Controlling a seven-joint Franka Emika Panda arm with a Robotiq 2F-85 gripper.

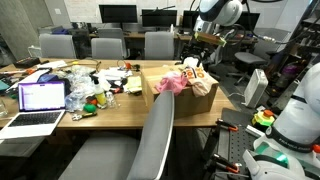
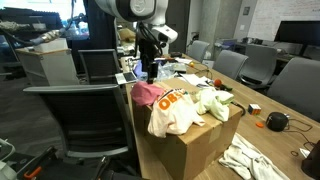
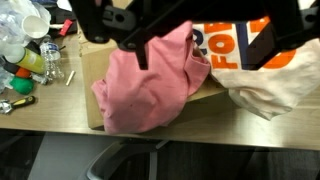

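Observation:
A pink cloth [image 3: 145, 92] hangs over the edge of a cardboard box [image 3: 95, 70]. Beside it is a white cloth with orange lettering [image 3: 275, 85], draped over the same box. My gripper is open above the two cloths, its fingers wide apart and nothing visibly held between them. From the side, the pink cloth [image 2: 147, 94] lies at the box's chair-side corner and the white cloth [image 2: 172, 113] falls down its front. A pale greenish cloth [image 2: 214, 103] rests on the box's other end. The exact gap between fingertips and cloth cannot be told.
A black chair [image 2: 85, 122] stands close to the box. Another white cloth [image 2: 250, 160] lies on the table. Bottles and small items crowd the table [image 1: 95, 122] beyond the box, near an open laptop [image 1: 40, 103].

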